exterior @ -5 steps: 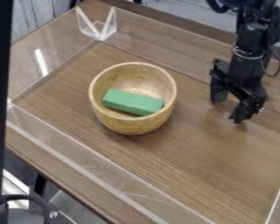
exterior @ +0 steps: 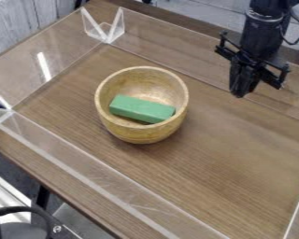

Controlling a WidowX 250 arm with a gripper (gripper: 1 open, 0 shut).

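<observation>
My gripper [exterior: 239, 88] is at the upper right on a black arm, hanging over the wooden table with its fingers shut and nothing visible between them. To its lower left, a light wooden bowl [exterior: 168, 86] holds a green block [exterior: 141, 110] lying across its middle. The gripper is apart from the bowl.
A clear acrylic piece [exterior: 105, 24] stands at the back left. The front and middle right of the table [exterior: 239, 177] are bare. A dark round object with cables [exterior: 21, 224] sits at the bottom left corner.
The gripper has moved up and back, toward the top right of the view. The bowl and green block stay where they were.
</observation>
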